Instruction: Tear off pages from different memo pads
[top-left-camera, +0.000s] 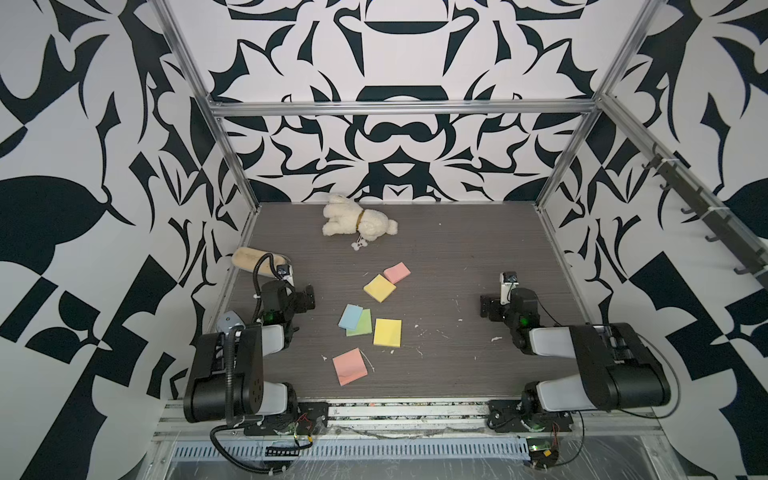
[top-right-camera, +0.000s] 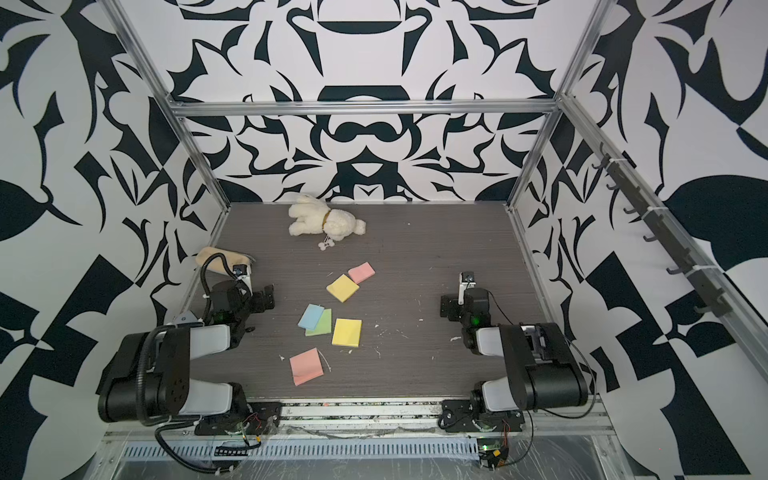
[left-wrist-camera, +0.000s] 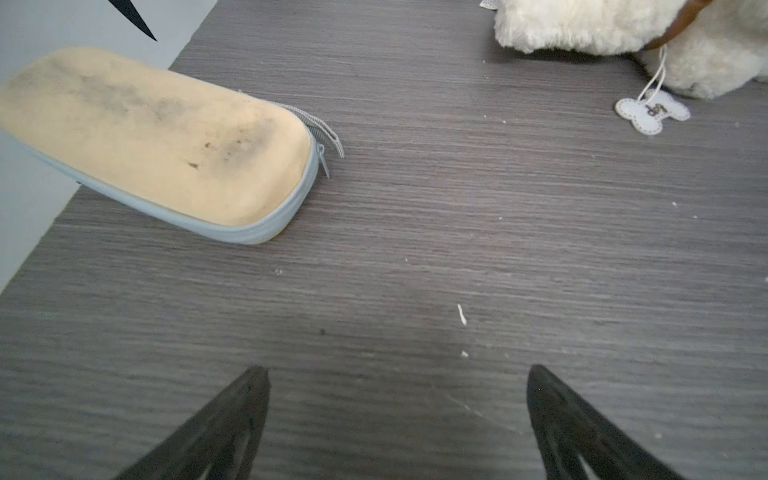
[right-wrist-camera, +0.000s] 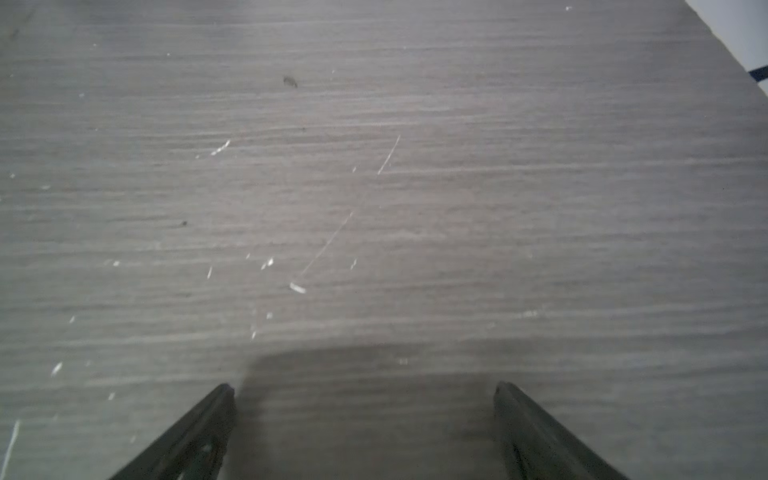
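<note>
Several square memo papers or pads lie mid-table in the top left view: a small pink one (top-left-camera: 397, 273), a yellow one (top-left-camera: 379, 288) touching it, a blue one (top-left-camera: 350, 317) overlapping a green one (top-left-camera: 361, 323), another yellow pad (top-left-camera: 388, 333), and a larger salmon one (top-left-camera: 349, 366) nearest the front. Which are pads and which loose sheets I cannot tell. My left gripper is open over bare table, left of the papers. Far to their right, my right gripper also stands open, with only tabletop between its fingers. Neither wrist view shows any memo paper.
A cream plush toy (top-left-camera: 356, 219) lies at the back, left of centre. Beyond my left gripper, a beige zip case (left-wrist-camera: 172, 136) rests by the left wall. Small white scraps dot the table (top-left-camera: 448, 248), whose back right is otherwise clear.
</note>
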